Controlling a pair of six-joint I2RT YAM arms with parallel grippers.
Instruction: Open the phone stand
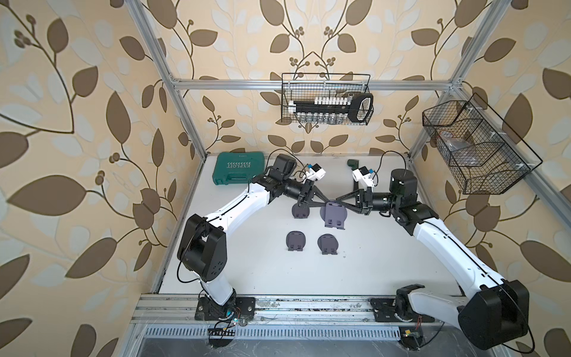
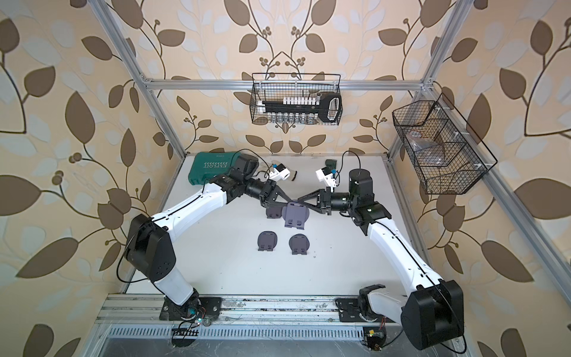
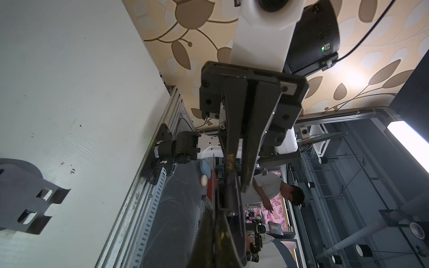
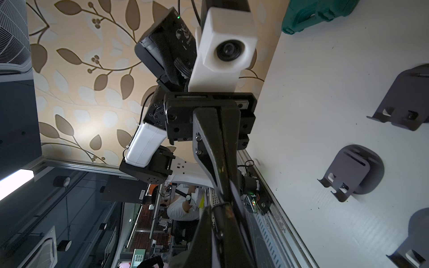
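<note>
Both grippers meet above the middle of the table at a dark grey phone stand (image 1: 334, 217), seen at its upper end in the top views. My left gripper (image 1: 324, 200) comes in from the left with its fingers close together; whether anything thin is between them is unclear. My right gripper (image 1: 341, 201) reaches the same stand from the right; in the right wrist view its fingertips overlap the other gripper and a thin grey edge, so whether it is open or shut is hard to tell. More folded stands (image 1: 295, 241) lie on the table.
A green case (image 1: 238, 166) lies at the back left and a small dark green object (image 1: 352, 162) at the back. Wire baskets (image 1: 326, 101) hang on the rear and right rails. The front and right of the table are mostly clear.
</note>
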